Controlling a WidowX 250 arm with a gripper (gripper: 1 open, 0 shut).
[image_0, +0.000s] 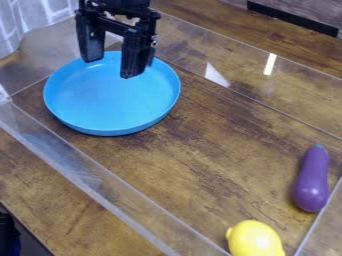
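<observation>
My black gripper (115, 56) hangs over the back part of a round blue plate (110, 106), its two fingers spread wide with nothing visible between them. The plate sits on the wooden table at the left and looks empty, though the fingers hide part of its back. A purple eggplant (311, 180) lies at the right side, and a yellow lemon (253, 240) lies at the bottom right, both well away from the gripper.
Clear plastic walls run along the left, back and right of the wooden table (187, 170). The middle and lower left of the surface are bare.
</observation>
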